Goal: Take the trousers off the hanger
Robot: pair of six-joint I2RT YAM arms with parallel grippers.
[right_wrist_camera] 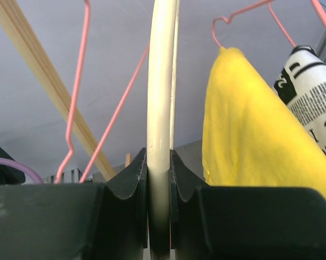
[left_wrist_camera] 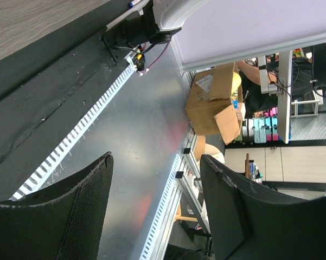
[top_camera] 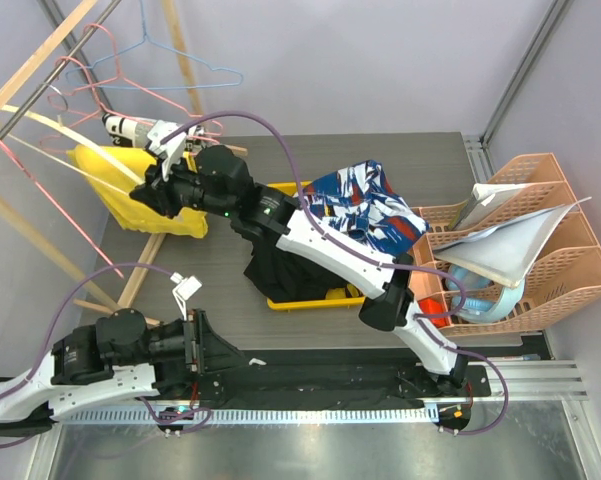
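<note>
My right gripper [top_camera: 150, 185] is at the drying rack, shut on a cream hanger [right_wrist_camera: 160, 97]; no garment shows on that hanger. Behind it a yellow garment [right_wrist_camera: 244, 119] and a black-and-white printed garment [right_wrist_camera: 312, 89] hang at the rack, among pink hangers [top_camera: 98, 85]. Dark clothing [top_camera: 280, 270] and blue patterned fabric [top_camera: 370, 215] lie in a yellow bin [top_camera: 310, 304]; whether either is trousers I cannot tell. My left gripper stands open at the lower left, empty, over the front edge.
The rack's wooden bars [top_camera: 10, 90] and a blue hanger [top_camera: 195, 85] fill the upper left. A peach organiser [top_camera: 570, 280] with papers stands at the right. Grey tabletop [top_camera: 210, 300] is bare left of the bin.
</note>
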